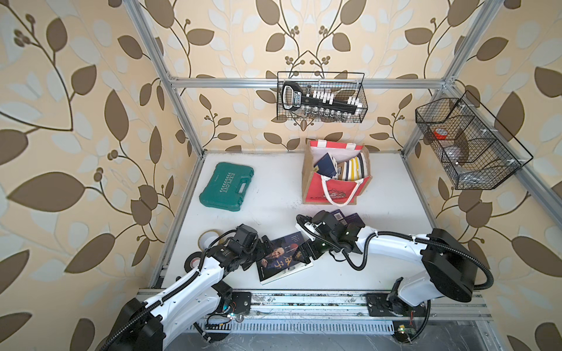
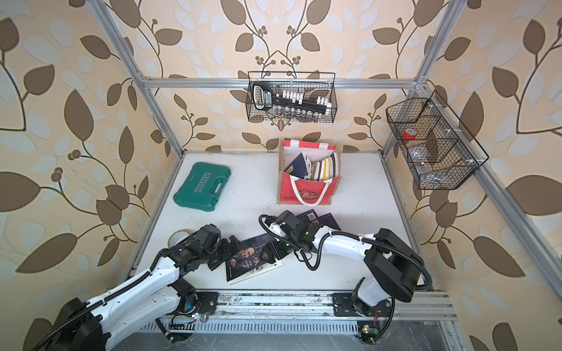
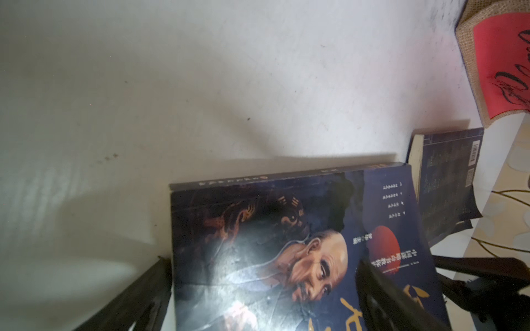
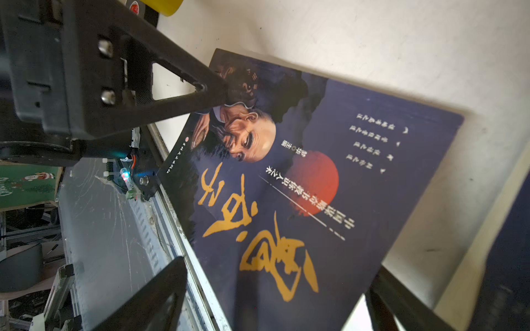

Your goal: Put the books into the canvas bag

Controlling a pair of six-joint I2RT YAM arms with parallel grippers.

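A blue book with a bald man's portrait (image 1: 281, 257) lies near the front of the table. My open left gripper (image 1: 262, 245) is over its left part; my open right gripper (image 1: 307, 251) is over its right end. Behind the right arm lie more dark books (image 3: 444, 176), partly hidden by that arm in the top views. The canvas bag (image 1: 316, 187), red-fronted with white handles, stands at the back right with several books (image 1: 351, 169) inside.
A green case (image 1: 225, 187) lies at the back left, rolls of tape (image 1: 207, 237) at the front left. Wire baskets (image 1: 322, 99) hang above. The table's middle behind the portrait book is clear.
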